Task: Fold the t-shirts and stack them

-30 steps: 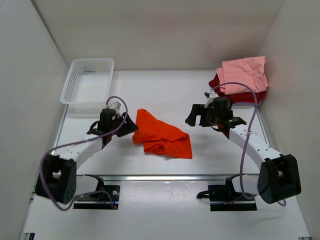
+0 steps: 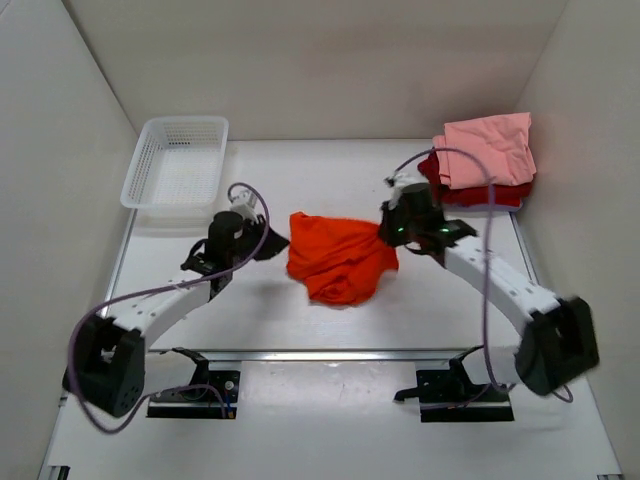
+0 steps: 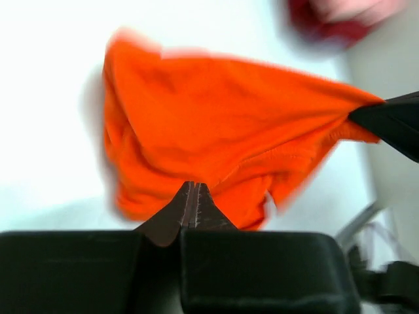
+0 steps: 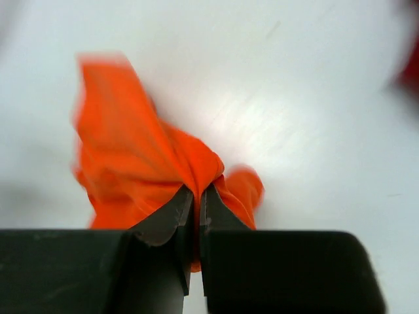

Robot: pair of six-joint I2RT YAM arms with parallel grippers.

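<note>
An orange-red t-shirt [image 2: 335,260] lies crumpled in the middle of the table, its right side pulled up off the surface. My right gripper [image 2: 384,236] is shut on that raised part, and in the right wrist view the gathered cloth [image 4: 196,163] runs between its fingers. To the shirt's left, my left gripper [image 2: 286,243] is shut, its tips close to the cloth but apart from it. Seen from the left wrist, the closed fingertips [image 3: 190,196] have no cloth between them, with the orange fabric beyond them.
At the back right stands a stack of folded shirts, with a pink one [image 2: 488,150] on top of a dark red one [image 2: 470,200]. An empty white basket [image 2: 177,165] sits at the back left. The table's back middle is clear.
My right gripper went from open to shut on the shirt, and the cloth has moved up and right. The left gripper closed and rose away from the cloth.
</note>
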